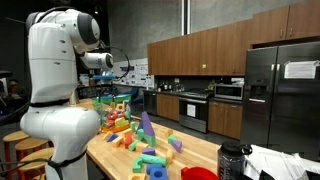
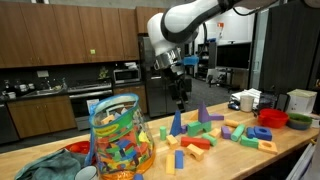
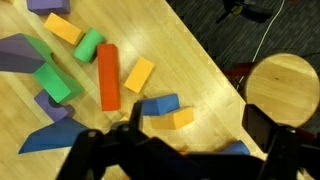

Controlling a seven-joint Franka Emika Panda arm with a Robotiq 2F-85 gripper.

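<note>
My gripper is open above the wooden table, and its fingers have nothing between them. Below it in the wrist view are a blue block [image 3: 160, 105] and a yellow-orange block [image 3: 173, 119], side by side. A long red block [image 3: 108, 77], an orange block [image 3: 139, 74], a green cylinder [image 3: 88, 45] and a dark blue triangular piece [image 3: 52, 137] lie to the left. Exterior view 2 shows the gripper [image 2: 182, 104] hanging over the blocks, near a blue pointed piece [image 2: 176, 125] and a purple one [image 2: 202, 113].
A clear container [image 2: 122, 140] full of coloured blocks stands at the table's near left in exterior view 2. A red bowl [image 1: 198, 173] and a black canister [image 1: 232, 160] stand on the table. A round wooden stool [image 3: 283, 88] is beyond the table edge.
</note>
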